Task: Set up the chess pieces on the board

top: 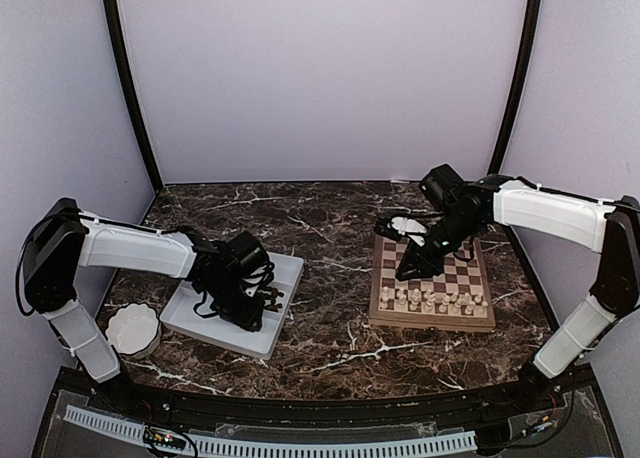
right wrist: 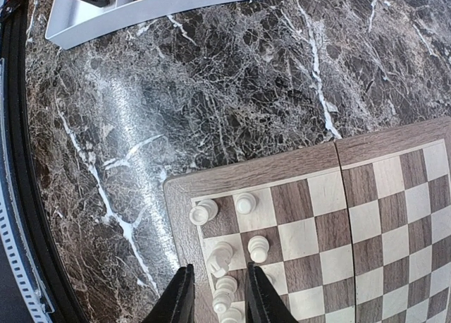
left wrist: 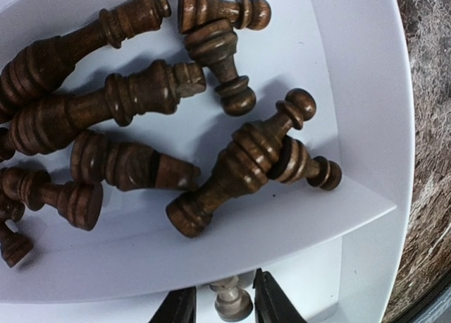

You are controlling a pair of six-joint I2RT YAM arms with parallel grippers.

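The chessboard (top: pixel 440 268) carries white pieces along its near side, seen also in the right wrist view (right wrist: pixel 258 245). A white tray (top: pixel 200 323) at left holds dark brown pieces (left wrist: pixel 120 97) in one compartment. My left gripper is open in the tray's other compartment, its fingers either side of a light piece (left wrist: pixel 232 305) lying against the divider. My right gripper (top: pixel 415 268) hangs open over the board, with nothing seen between its fingers.
A scalloped white dish (top: pixel 133 328) stands at the near left. Bare marble table (top: pixel 330 228) lies between tray and board and behind them.
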